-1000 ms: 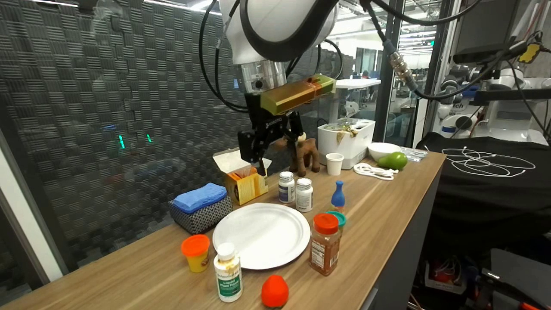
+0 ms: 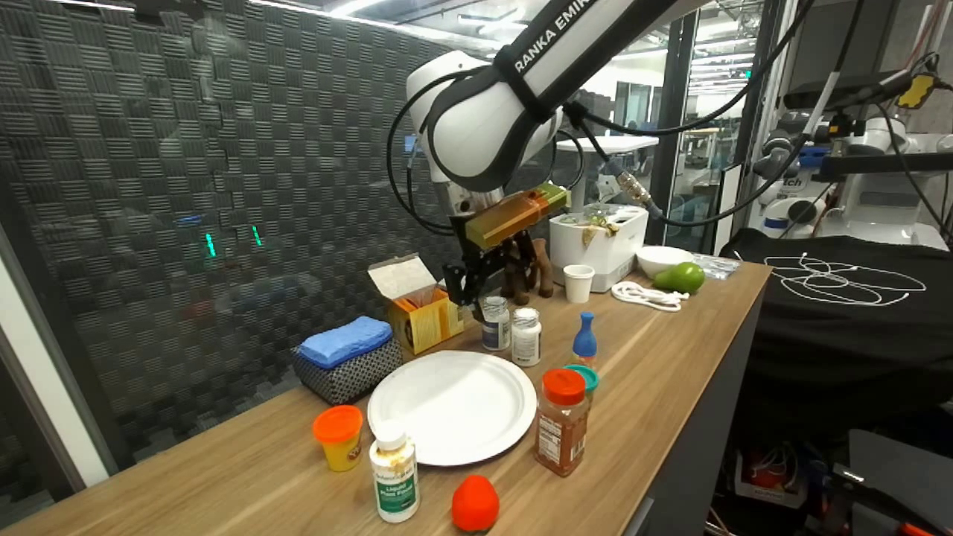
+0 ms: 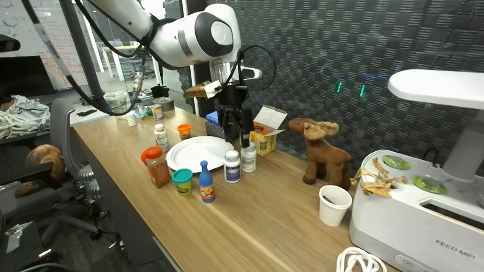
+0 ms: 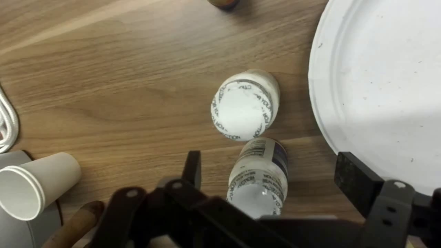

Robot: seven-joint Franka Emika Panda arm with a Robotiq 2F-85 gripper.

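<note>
Two white-capped pill bottles stand side by side near the plate. The bottle closer to the wall point(image 2: 496, 332) shows between the open fingers in the wrist view, below the other bottle point(image 4: 244, 108). My gripper is above that wall-side bottle, fingers spread to either side and apart from it in the wrist view. In exterior view 2 the gripper point(image 3: 236, 136) hangs over the same bottle's cap. A white plate point(image 3: 181, 156) lies flat and empty beside both bottles.
An open yellow box point(image 3: 264, 144) and a cloth-topped dark box point(image 2: 357, 371) stand by the wall. A plush moose point(image 3: 327, 154), a paper cup point(image 3: 334, 206) and a blue bottle point(image 3: 206, 183) are nearby. Jars line the plate's other side. Table in front of the cup is clear.
My gripper has come down and shifted from above the yellow box towards the bottles, now over the wall-side one. The table objects look unmoved.
</note>
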